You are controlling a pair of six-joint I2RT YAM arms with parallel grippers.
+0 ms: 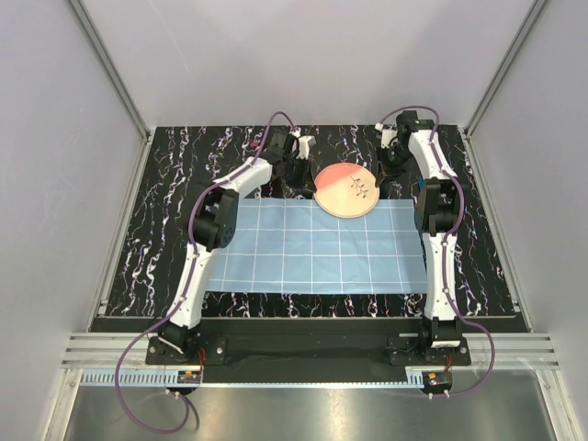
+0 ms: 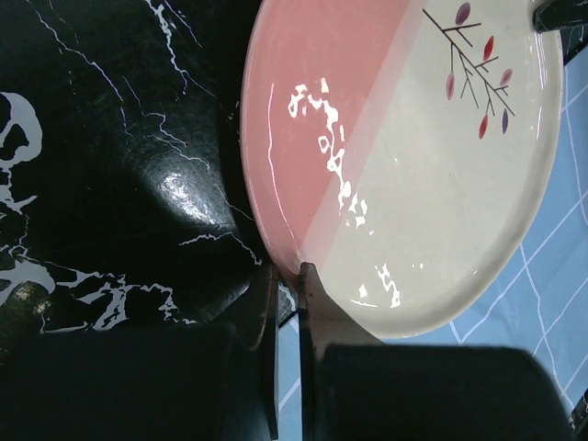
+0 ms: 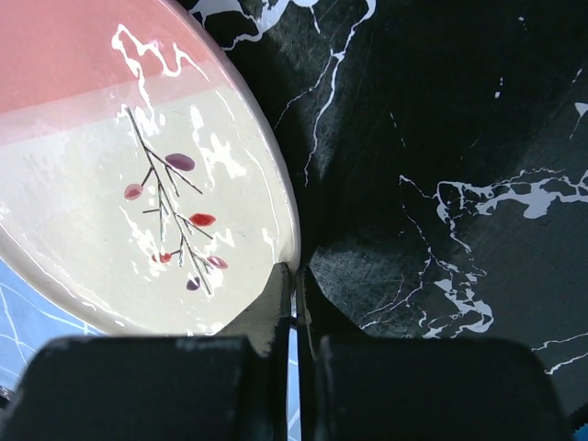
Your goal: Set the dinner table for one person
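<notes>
A round plate [image 1: 346,202], pink on one part and cream with a twig pattern on the other, is between my two grippers in the top view. Its front part overlaps the back edge of the blue placemat [image 1: 312,248]. At the plate's left edge, my left gripper is shut on the rim. My right gripper is shut at the opposite edge, the thin rim running in between its fingertips. Whether the plate touches the table or is slightly raised, I cannot tell.
Black marbled table [image 1: 156,202] lies bare to the left of the placemat. A small pink object [image 1: 255,143] is at the back left, partly behind the left arm. Something blue [image 1: 421,183] shows beside the right arm. The placemat is clear in front of the plate.
</notes>
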